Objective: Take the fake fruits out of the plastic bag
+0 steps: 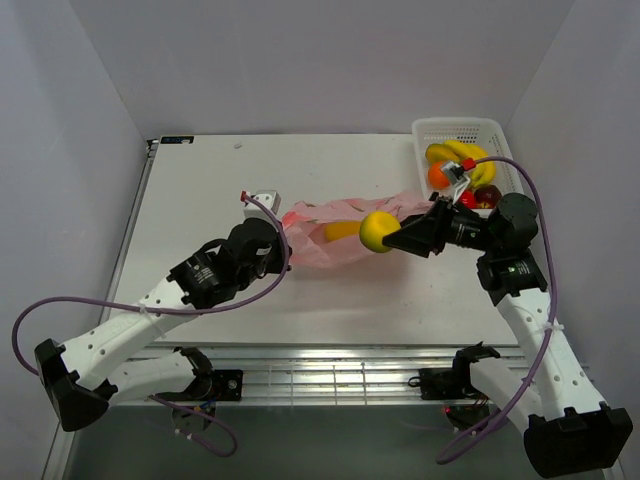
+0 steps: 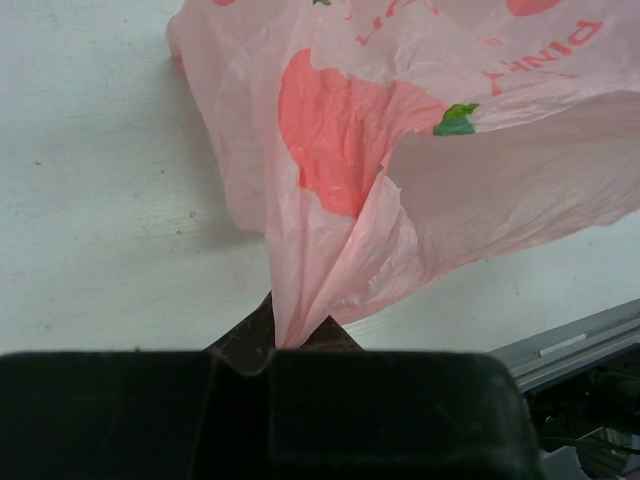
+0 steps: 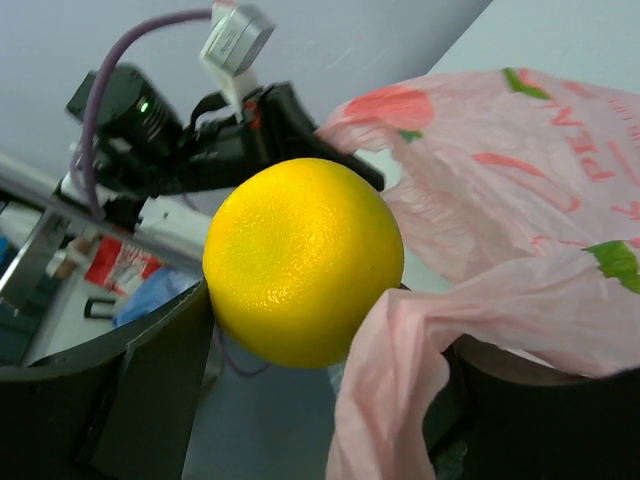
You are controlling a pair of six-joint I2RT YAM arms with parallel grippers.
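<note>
My right gripper (image 1: 405, 236) is shut on a round yellow fruit (image 1: 378, 230), held above the front right of the pink plastic bag (image 1: 320, 255); in the right wrist view the fruit (image 3: 300, 250) sits between the fingers, with a fold of bag (image 3: 400, 350) draped beside it. Another yellow fruit (image 1: 341, 229) lies inside the bag. My left gripper is shut on a corner of the bag (image 2: 310, 260), at the bag's left end.
A white perforated basket (image 1: 428, 129) at the back right holds bananas, an orange and other fruits, just beyond my right arm. The table is clear at the left and along the front.
</note>
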